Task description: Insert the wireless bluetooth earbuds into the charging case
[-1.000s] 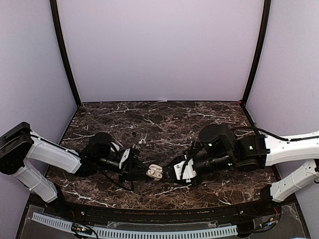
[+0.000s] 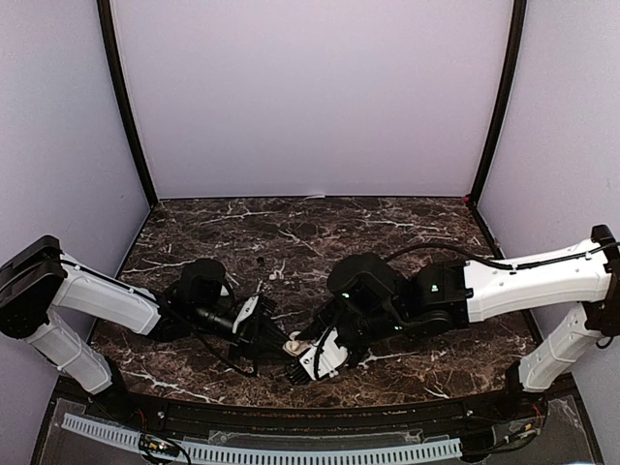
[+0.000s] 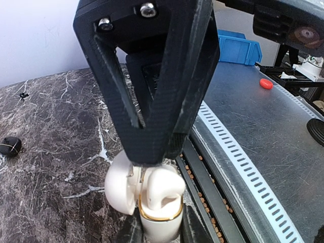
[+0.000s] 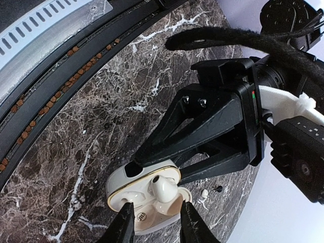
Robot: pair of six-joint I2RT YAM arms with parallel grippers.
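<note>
The open white charging case (image 4: 142,183) is held by my left gripper, shut on it, in the right wrist view; in the left wrist view the case (image 3: 121,182) faces up. An earbud (image 4: 164,190) protrudes from one well; the other well shows empty. My right gripper has its two fingertips apart at the bottom of the right wrist view, with the edge of the case visible between them. In the top view both grippers meet around the case (image 2: 294,344) near the front middle of the table.
A small white piece (image 4: 204,194) and a small black piece (image 4: 218,189) lie on the marble table (image 2: 310,228). A rail (image 3: 238,167) runs along the table's front edge. The back of the table is clear.
My right arm has moved left and its gripper has swung down toward the front, round the case. The left arm stays nearly still.
</note>
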